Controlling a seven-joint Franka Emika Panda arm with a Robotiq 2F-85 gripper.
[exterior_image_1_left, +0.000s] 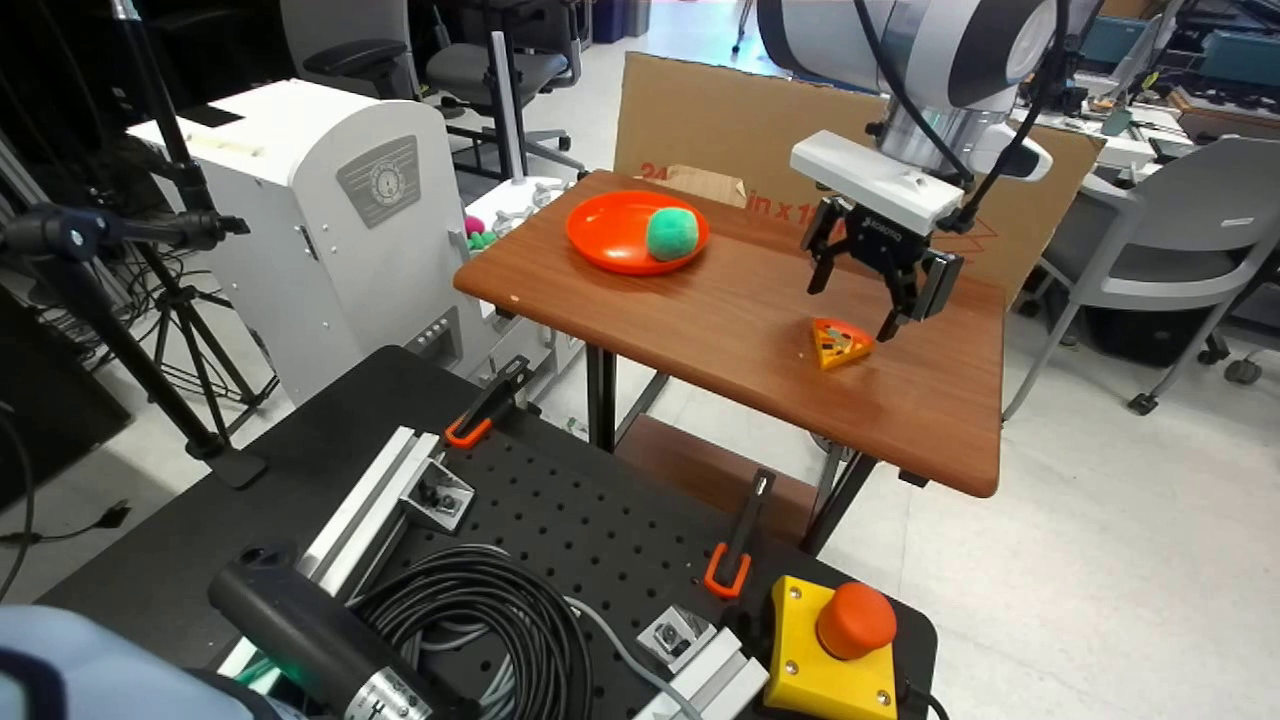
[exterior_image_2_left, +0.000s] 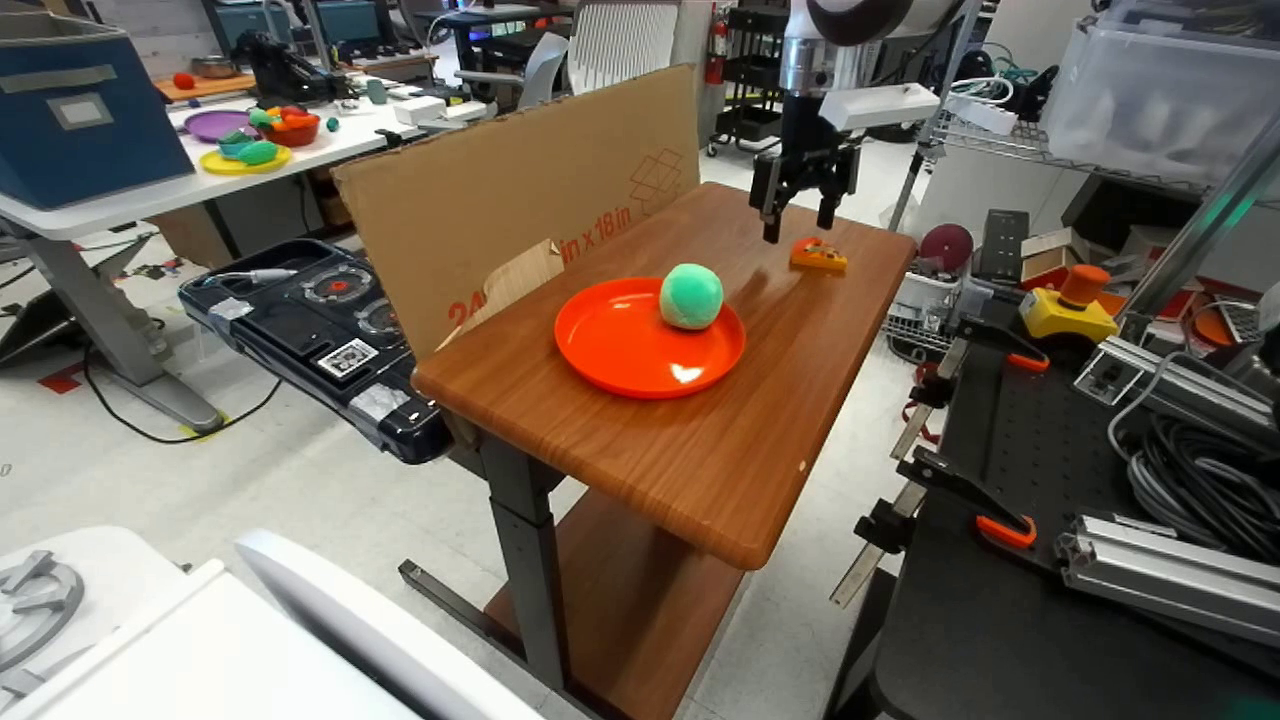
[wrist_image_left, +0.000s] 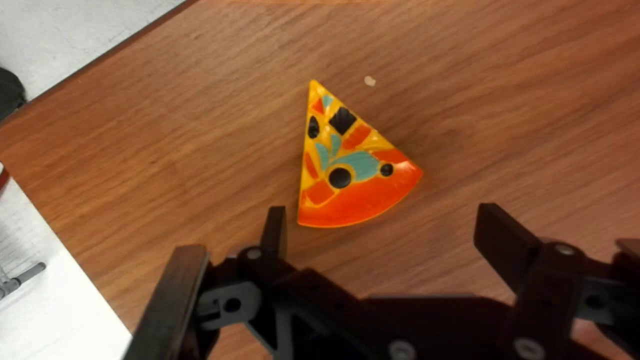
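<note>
A toy pizza slice (wrist_image_left: 354, 174), orange and yellow with black and teal toppings, lies flat on the brown table (exterior_image_1_left: 744, 324). In the wrist view its tip points away from my gripper, which is open with the slice's crust edge showing between the fingers. Exterior view 1 has the gripper (exterior_image_1_left: 852, 314) above the table, close behind the slice (exterior_image_1_left: 840, 342). From exterior view 2, the gripper (exterior_image_2_left: 799, 232) hangs over the far end of the table, near the slice (exterior_image_2_left: 818, 254) and apart from it. A green ball (exterior_image_2_left: 691, 296) rests inside the orange plate (exterior_image_2_left: 600, 348).
An upright cardboard sheet (exterior_image_1_left: 720, 132) lines the table's back edge. A black bench with clamps and a yellow box with a red button (exterior_image_1_left: 831, 648) stands in front. Bare tabletop separates the plate from the slice.
</note>
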